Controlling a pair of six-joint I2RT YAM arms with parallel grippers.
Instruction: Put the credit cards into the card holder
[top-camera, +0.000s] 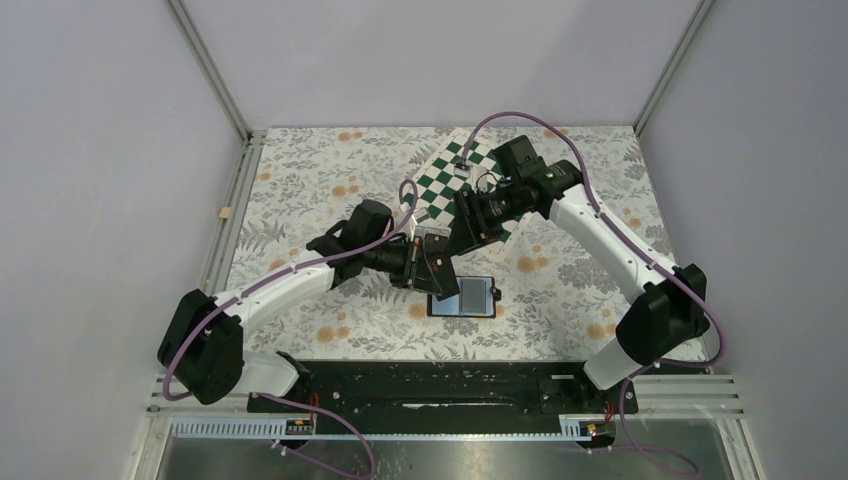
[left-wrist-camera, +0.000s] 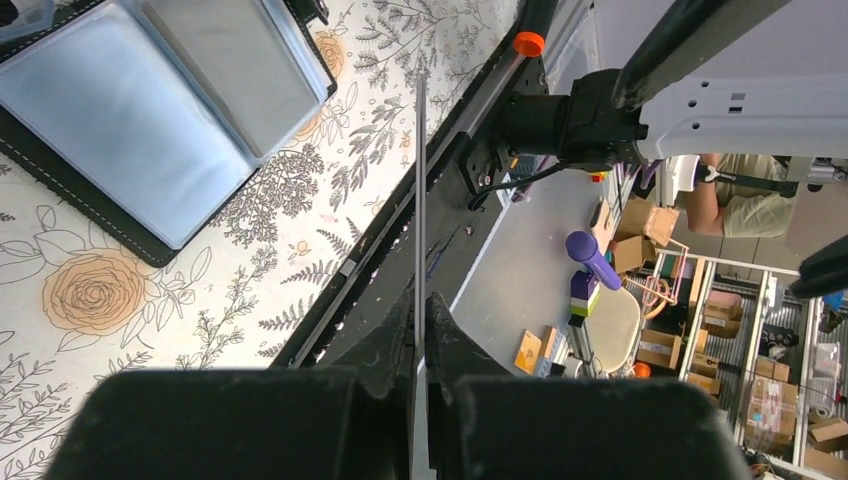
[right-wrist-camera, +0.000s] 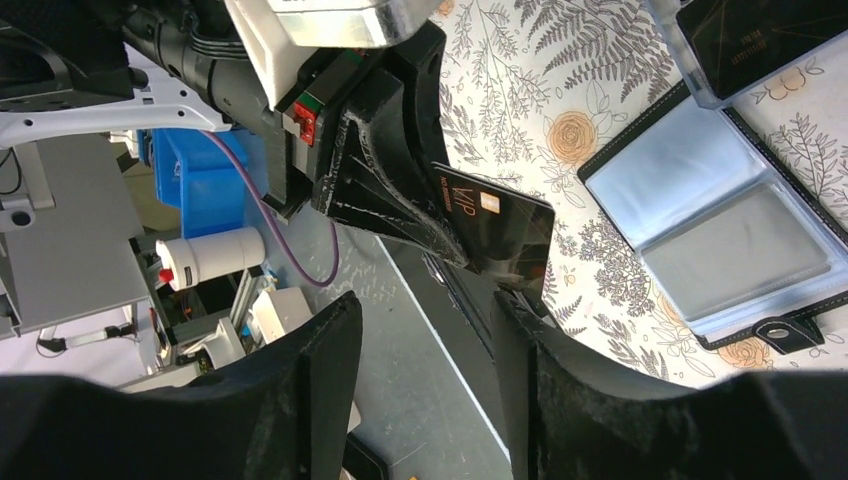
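A black card (right-wrist-camera: 500, 222) marked "VIP" is pinched in my left gripper, which is shut on it. From the left wrist the card (left-wrist-camera: 420, 200) shows edge-on, upright between the fingertips. My right gripper stands open beside the card, its fingers apart and nothing between them. The card holder (top-camera: 475, 297) lies opened flat on the table, below and to the front of both grippers. Its clear sleeves (right-wrist-camera: 675, 165) face up and look empty. From above, the card (top-camera: 443, 275) overlaps the holder's left part.
Behind the holder is a clear box (right-wrist-camera: 715, 95) with another black card (right-wrist-camera: 770, 40) in it. A green-and-white checkered sheet (top-camera: 437, 185) lies at the back, partly under the right arm. The table's left and right sides are clear.
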